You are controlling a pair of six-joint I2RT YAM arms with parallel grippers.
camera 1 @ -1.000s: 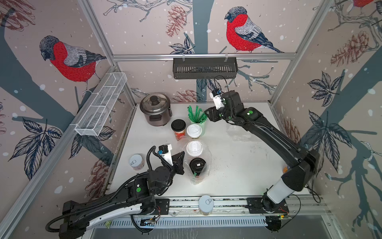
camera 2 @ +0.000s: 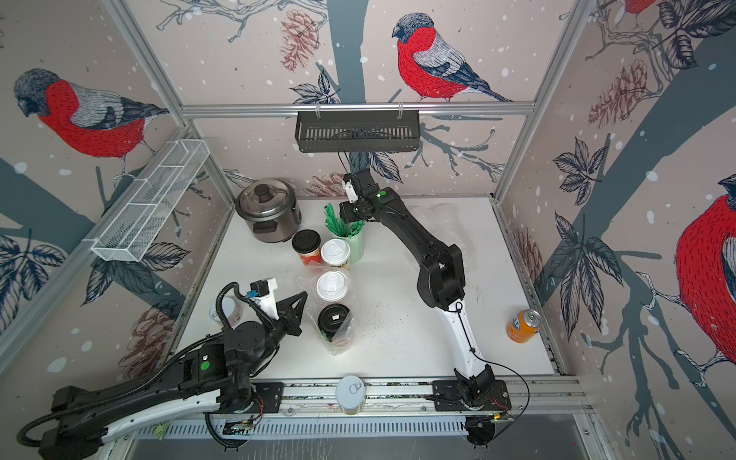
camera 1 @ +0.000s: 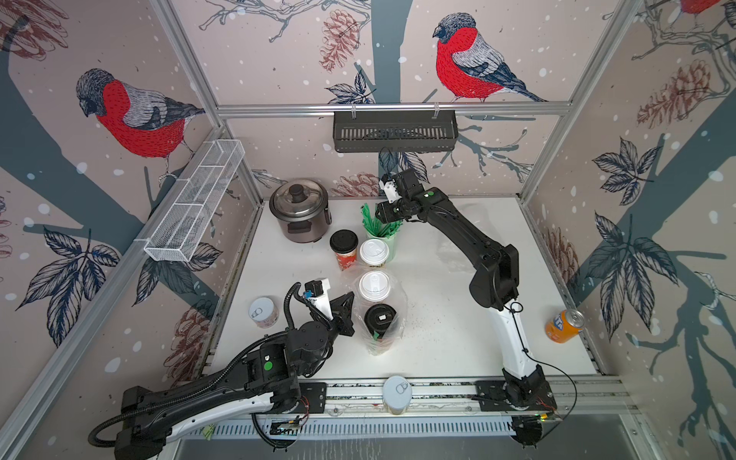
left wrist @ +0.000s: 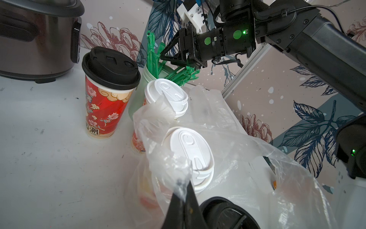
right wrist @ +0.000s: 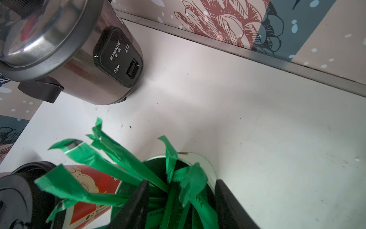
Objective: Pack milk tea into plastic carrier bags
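A clear plastic bag [left wrist: 244,152] surrounds a white-lidded cup [camera 1: 374,285] and a black-lidded cup [camera 1: 379,318] near the middle of the table. In the left wrist view my left gripper is shut on the bag's gathered edge. My right gripper stands open over a light green holder [right wrist: 202,160] of green-wrapped straws [right wrist: 125,164], its fingers either side of a few straw tops. Outside the bag, a second white-lidded cup [camera 1: 374,251] and a red cup with a black lid [left wrist: 108,99] stand in front of the holder.
A rice cooker [camera 1: 299,208] occupies the back left. Cans stand at the left [camera 1: 263,311], front edge [camera 1: 397,394] and right [camera 1: 565,326]. Another clear bag [camera 2: 444,218] lies flat at the back right. Table space right of the cups is clear.
My right gripper has moved left from beside the straw holder to over the straws, its arm swinging inward. The left arm and the bagged cups look unchanged.
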